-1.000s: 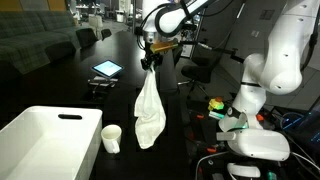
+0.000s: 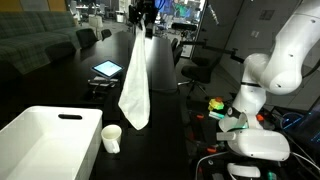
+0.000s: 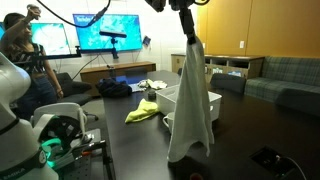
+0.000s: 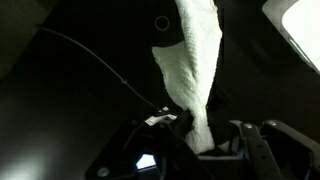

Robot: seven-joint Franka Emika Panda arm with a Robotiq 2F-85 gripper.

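A white cloth [image 2: 136, 90] hangs down long and narrow over the dark table, pinched at its top by my gripper [image 2: 143, 24]. In the other exterior view the same cloth [image 3: 192, 115] droops from the gripper [image 3: 191, 38] high above the tabletop. Seen from the wrist, the cloth [image 4: 192, 65] runs away from between the fingers, and its gripped end is bunched. The fingers are shut on it. Whether the cloth's lowest edge touches the table is hard to tell.
A white open box [image 2: 50, 140] stands at the left, with a white mug [image 2: 111, 139] beside it. A tablet [image 2: 106, 69] lies farther back. A yellow cloth [image 3: 143, 110] rests on the table. Bare tabletop lies right of the mug.
My gripper has risen, and the cloth has risen with it, now stretched longer and narrower. Its lower end has also shifted left and up in exterior view 1.
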